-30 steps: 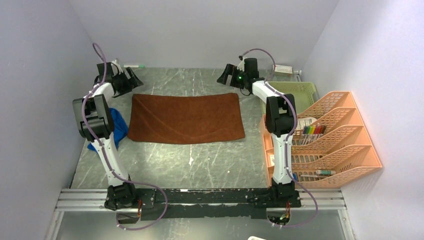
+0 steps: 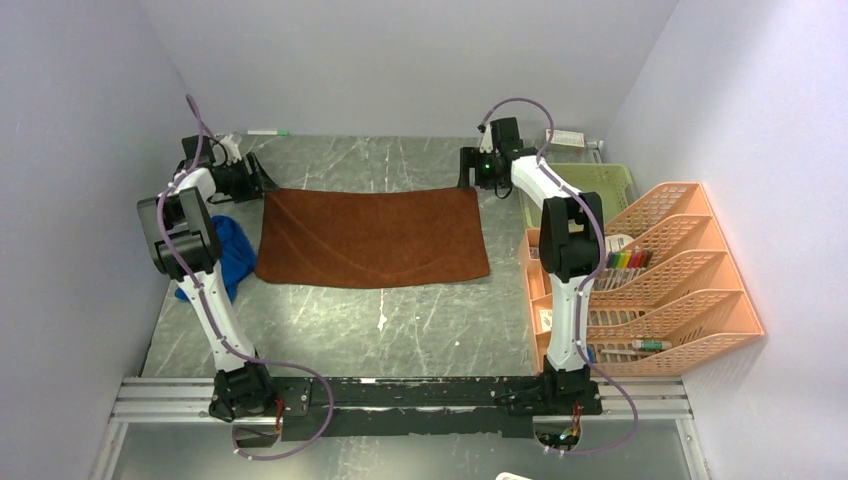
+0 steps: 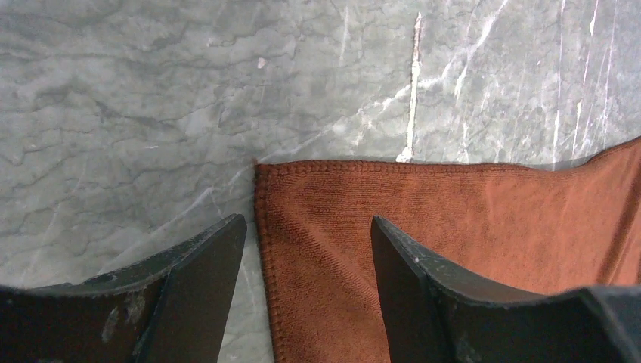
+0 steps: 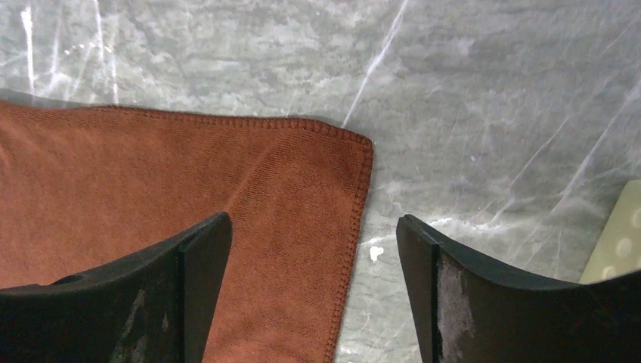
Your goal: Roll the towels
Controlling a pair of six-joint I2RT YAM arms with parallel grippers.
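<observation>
A brown towel [image 2: 375, 237] lies spread flat on the grey marbled table, its long sides running left to right. Over its far left corner is my left gripper [image 2: 270, 178]; in the left wrist view the open fingers [image 3: 208, 291] stand on either side of the towel's edge, with nothing gripped. At the far right corner hovers my right gripper [image 2: 467, 168], also open, and in its wrist view the towel's side hem runs between the parted fingers. A crumpled blue cloth [image 2: 232, 255] lies left of the brown towel, partly under the left arm.
An orange rack [image 2: 690, 260] with pens and a green basket [image 2: 602, 182] stand on the right. A green-and-white marker [image 2: 268, 132] lies at the back left. Bare table [image 2: 430, 335] is free in front of the towel.
Both grippers came closer to the towel's far corners. The towel has not shifted.
</observation>
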